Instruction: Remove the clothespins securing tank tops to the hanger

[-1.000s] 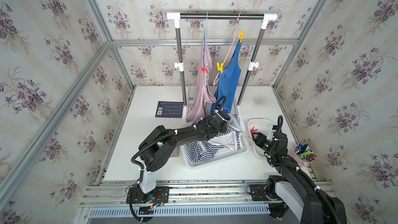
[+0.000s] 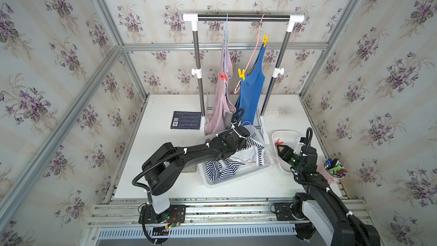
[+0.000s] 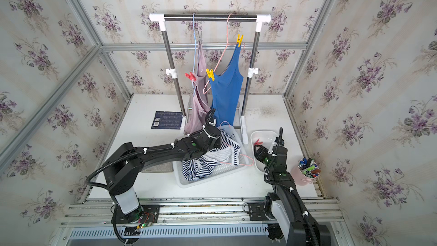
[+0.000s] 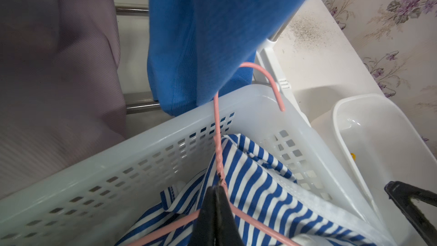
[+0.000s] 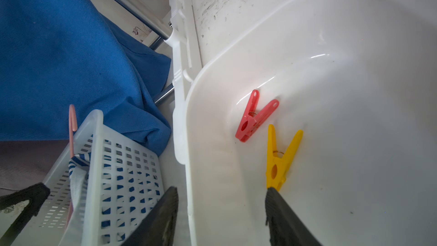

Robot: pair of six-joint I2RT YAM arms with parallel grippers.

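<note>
Two yellow clothespins [image 2: 241,74] grip the blue tank top [image 2: 251,86] on the pink hanger at the rack. A red clothespin [image 2: 222,77] is on the mauve top [image 2: 220,104] beside it. In the left wrist view, my left gripper is shut over the basket, its tips at the neck of a loose pink hanger [image 4: 219,157]; whether the wire is between them cannot be told. My right gripper stands open over the white bin [image 5: 200,186], where a red clothespin [image 5: 248,125] and a yellow clothespin [image 5: 283,165] lie apart from its fingers.
The white basket [image 2: 214,183] holds a striped garment [image 2: 223,167]. Rack legs [image 2: 199,77] rise behind it. A cup of markers [image 3: 301,177] stands right of the bin. A dark blue panel and a brownish board lie on the table left of the basket.
My left arm has shifted slightly leftward and toward the front over the basket. The hanging red clothespin swayed a little. My right arm stays nearly in place at the bin.
</note>
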